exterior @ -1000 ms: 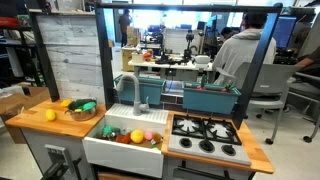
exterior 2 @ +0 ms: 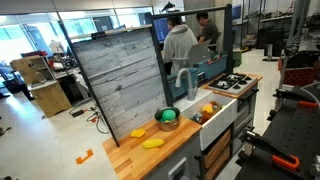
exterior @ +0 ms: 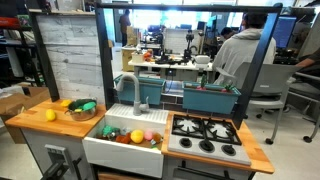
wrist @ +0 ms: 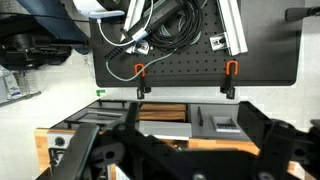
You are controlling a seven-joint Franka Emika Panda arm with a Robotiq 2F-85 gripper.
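In the wrist view my gripper stands open, its dark fingers (wrist: 129, 128) wide apart at the lower part of the picture with nothing held between them. The white sink (exterior: 110, 151) holds several colourful toy fruits and vegetables (exterior: 137, 136). Left of it on the wooden counter, a copper-coloured bowl (exterior: 81, 115) contains green items (exterior 2: 168, 114). Two yellow pieces lie near the bowl; the longer yellow piece (exterior 2: 153, 143) is closer to the counter's near end in the second exterior view. No fingers can be made out in either exterior view.
A stove (exterior: 207, 136) with black grates occupies the counter's right side. Behind the sink rise a grey faucet (exterior: 137, 91) and blue bins (exterior: 208, 99) on a rail. A black table (wrist: 270, 62) carries cables and orange-handled clamps. Dark frame posts surround the counter.
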